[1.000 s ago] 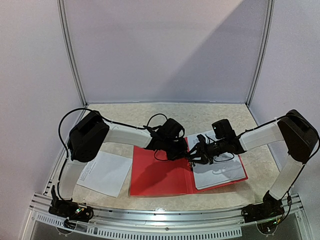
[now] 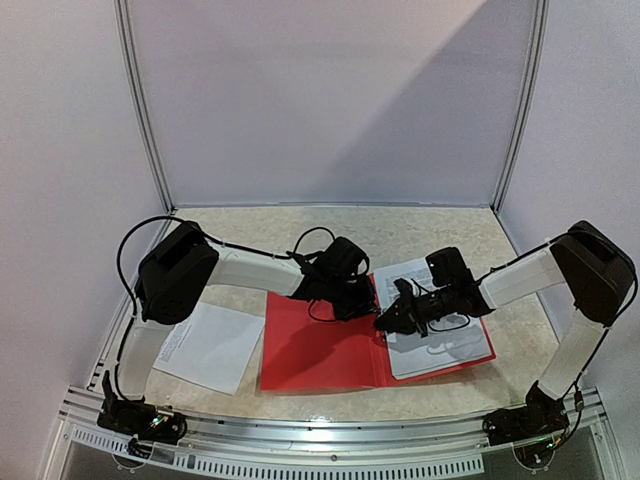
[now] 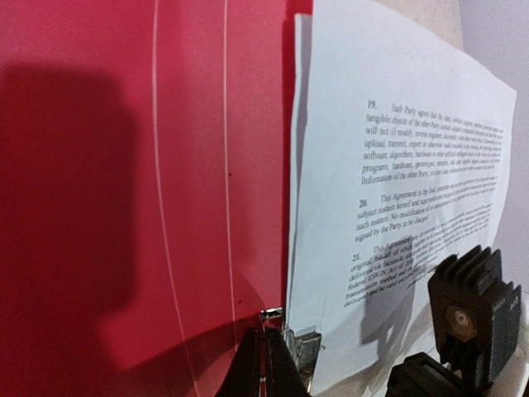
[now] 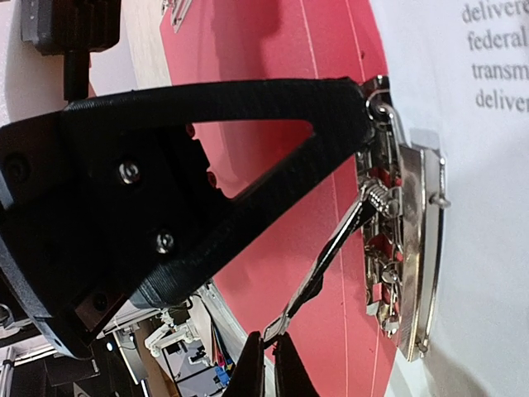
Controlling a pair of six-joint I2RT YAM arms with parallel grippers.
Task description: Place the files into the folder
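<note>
The red folder (image 2: 310, 355) lies open, printed sheets (image 2: 440, 355) on its right half, with a metal clip (image 4: 420, 248) at their spine edge. My left gripper (image 2: 365, 308) is at the spine; in its wrist view its shut fingertips meet at the clip's end. My right gripper (image 2: 388, 322) is low over the clip, slightly nearer the front; in its wrist view its shut fingers point at the clip. No paper shows held by either.
Another sheet stack (image 2: 205, 345) lies on the table left of the folder. The back of the table (image 2: 250, 225) is clear. Both arms crowd the folder's middle.
My right gripper has shifted slightly toward the front and down. The left arm and the folder look unmoved.
</note>
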